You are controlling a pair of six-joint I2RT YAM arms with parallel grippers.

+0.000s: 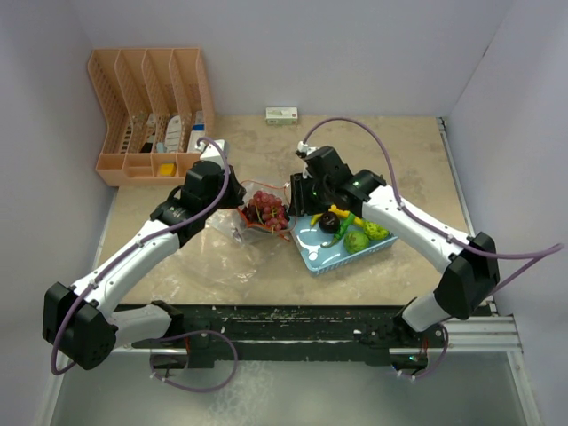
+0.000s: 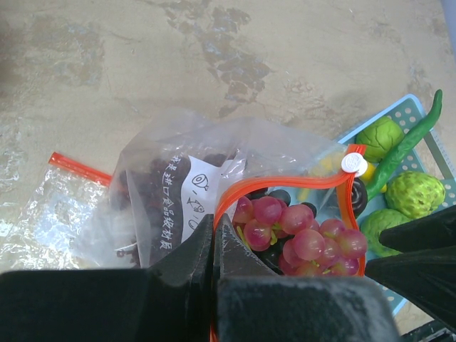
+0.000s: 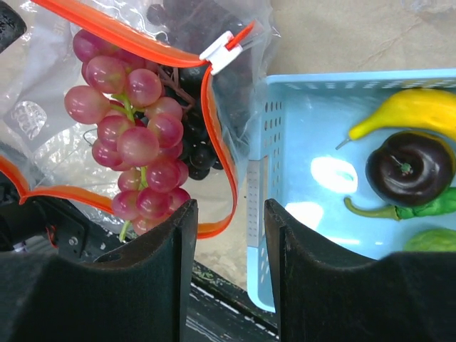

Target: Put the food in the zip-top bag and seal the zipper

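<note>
The clear zip bag [image 2: 157, 192] stands with its mouth held wide, edged by an orange zipper strip [image 3: 142, 44]. Inside lie red grapes [image 3: 139, 139] and some dark fruit [image 3: 199, 151]. My left gripper is shut on that orange rim at one side of the mouth. A white slider [image 3: 221, 51] sits at one corner of the zipper. Beside the opposite side of the mouth is my right gripper, its fingers apart and nothing between them. In the top view the right gripper [image 1: 299, 206] is between bag and basket.
A blue basket [image 1: 321, 265] adjoins the bag on the right, holding a yellow pepper [image 3: 406, 114], an eggplant [image 3: 406, 167] and green vegetables. At the back left stands a compartment rack [image 1: 111, 169]; a small box [image 1: 281, 115] lies at the back.
</note>
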